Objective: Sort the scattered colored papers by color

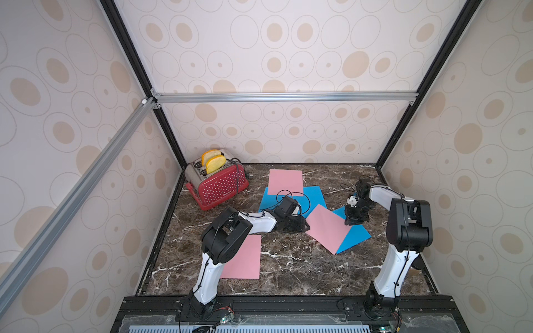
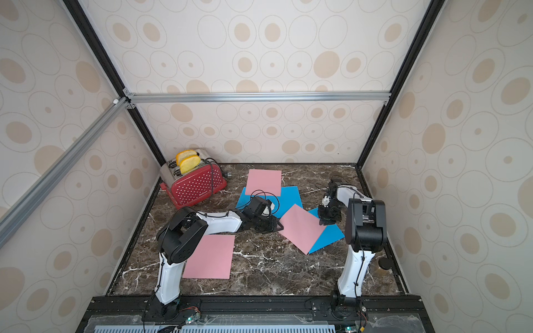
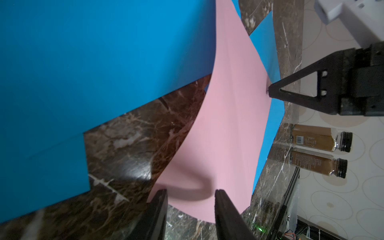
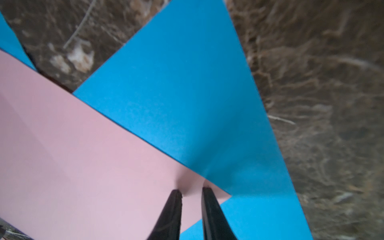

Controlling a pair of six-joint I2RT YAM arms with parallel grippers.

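Note:
A tilted pink sheet (image 1: 328,228) lies over a blue sheet (image 1: 353,239) at centre-right. My left gripper (image 1: 306,226) is at its left corner, which in the left wrist view curls up in front of the parted fingers (image 3: 160,200). At the opposite corner my right gripper is shut on the pink paper, its fingertips close together. A second blue area (image 1: 314,195) spreads behind the left gripper, partly covered by a pink sheet (image 1: 286,182) at the back. Another pink sheet (image 1: 244,260) lies at front left, partly under the left arm.
At the back left stands a red toaster (image 1: 222,186) with yellow slices and a dark cord. Two bottles (image 3: 314,137) are by the right side in the left wrist view. The front middle of the marble table (image 1: 299,272) is bare.

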